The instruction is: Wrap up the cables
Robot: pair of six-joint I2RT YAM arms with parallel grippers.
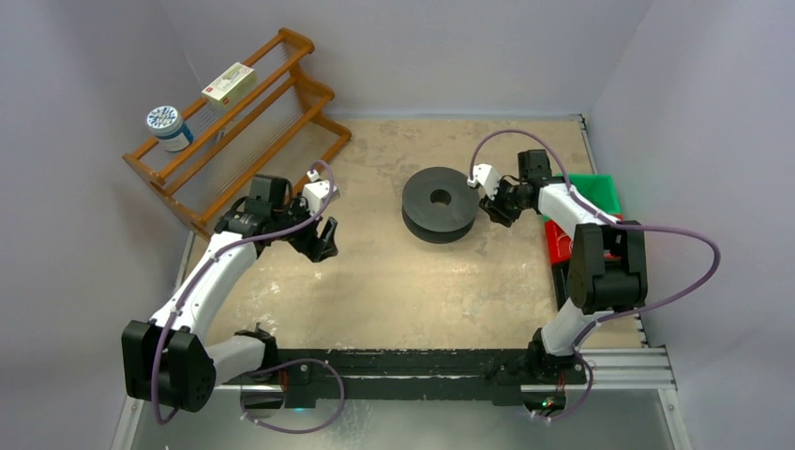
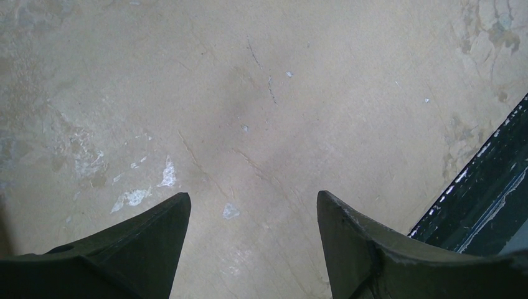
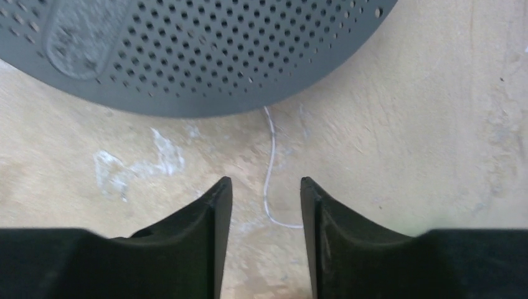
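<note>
A dark grey spool (image 1: 441, 199) with a centre hole lies on the table, right of the middle. In the right wrist view its perforated disc (image 3: 249, 56) fills the top. From under the disc's rim a thin white cable (image 3: 272, 149) runs across the table and curves to the right, passing out of sight at the right finger. My right gripper is beside the spool, fingers apart, the cable between its fingers in the view but not gripped. Far left of the spool, my left gripper stands open above bare table.
A wooden rack (image 1: 246, 122) with a jar (image 1: 170, 128) and a box (image 1: 229, 84) stands at the back left. Green (image 1: 592, 194) and red (image 1: 557, 246) bins sit at the right edge beneath the right arm. The table's front middle is clear.
</note>
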